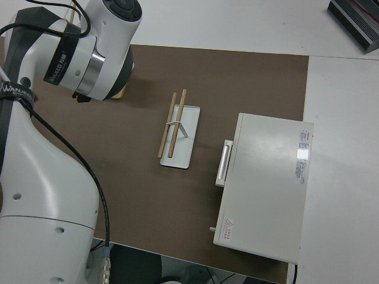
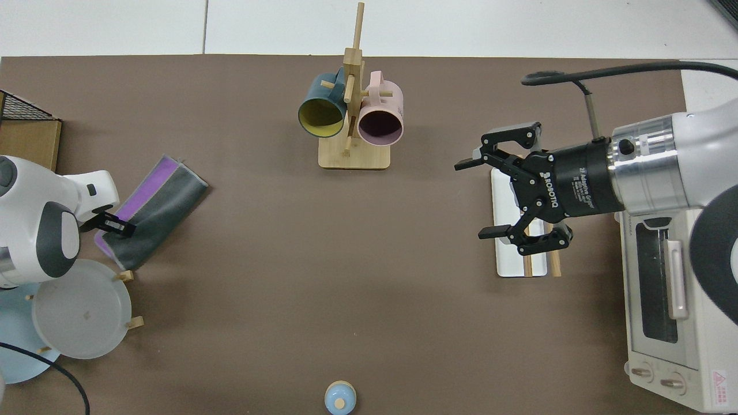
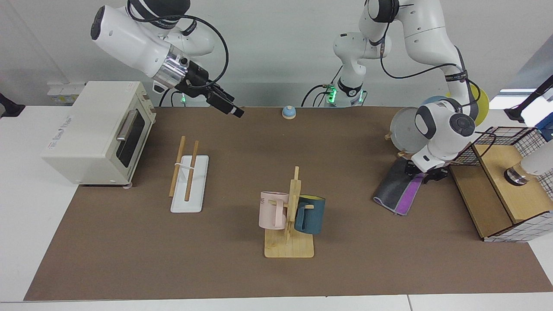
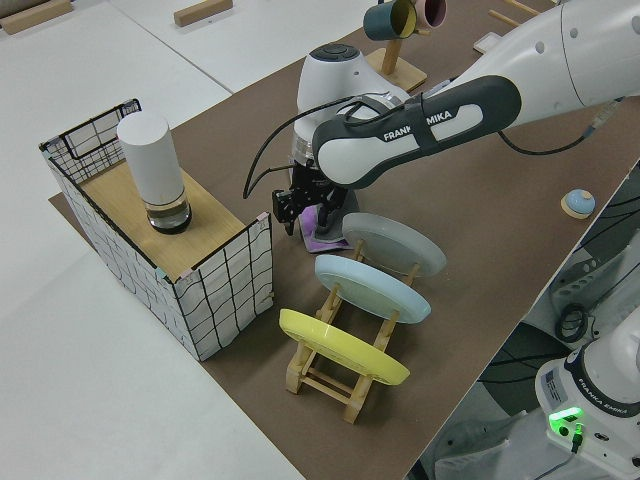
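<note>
A folded grey-and-purple cloth [image 2: 159,214] lies on the brown mat at the left. One gripper [image 2: 124,228] is low over it, touching or just above; whether it is open or shut, or holds cloth, I cannot tell. My other gripper [image 2: 474,198] stands open above the white stand [image 2: 507,259] with wooden sticks, nothing between its fingers. A wooden mug tree [image 2: 353,159] holds a teal mug [image 2: 318,104] and a pink mug [image 2: 384,104].
A plate rack with plates [image 2: 79,311] and a wire basket with wooden shelves [image 3: 482,202] stand on one side, a white oven [image 3: 90,134] on the other. A small blue object [image 2: 339,399] sits at the edge. The middle is clear.
</note>
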